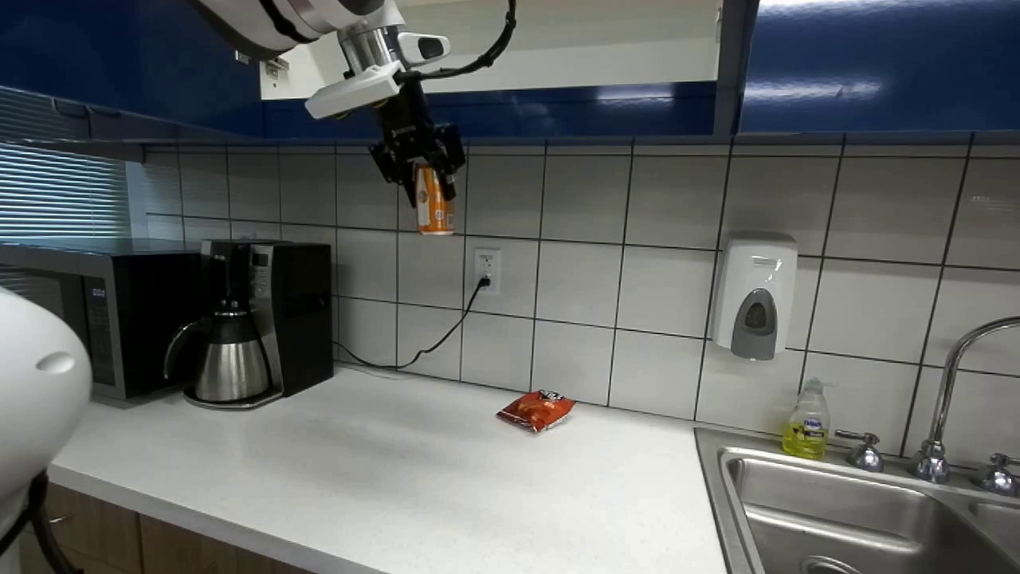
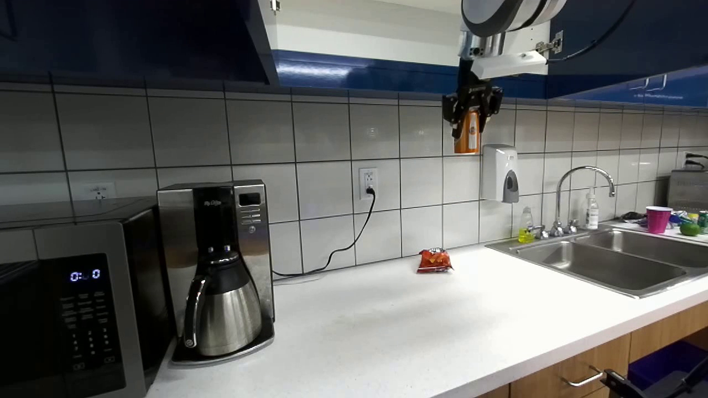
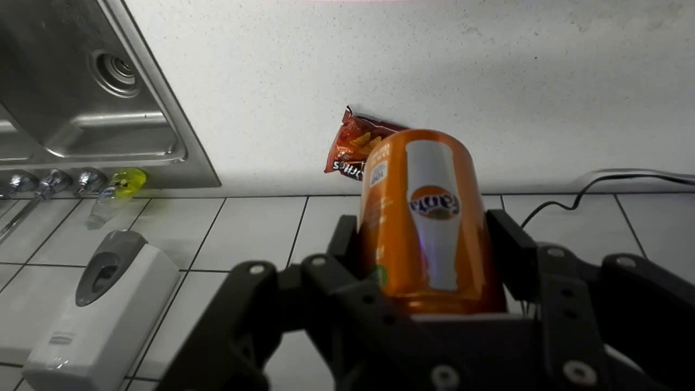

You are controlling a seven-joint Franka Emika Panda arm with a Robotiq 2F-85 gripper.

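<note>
High over the counter, an orange Fanta can (image 1: pixel 435 202) hangs in my gripper (image 1: pixel 433 182), clear of every surface. Exterior view 2 has the same can (image 2: pixel 468 136) just below the level of the open cabinet's blue bottom edge. In the wrist view the can (image 3: pixel 427 221) is squeezed between both dark fingers, its label towards the camera. A red Doritos bag (image 1: pixel 537 410) lies on the counter near the tiled wall; the can partly covers the bag (image 3: pixel 357 144) in the wrist view.
An open cabinet (image 1: pixel 574 43) with a blue lower edge is just above and behind the gripper. The coffee maker (image 2: pixel 219 278) and microwave (image 2: pixel 73 298) stand left, the soap dispenser (image 1: pixel 757 296) and sink (image 1: pixel 712 478) right. Mid-counter (image 1: pixel 402 478) is clear.
</note>
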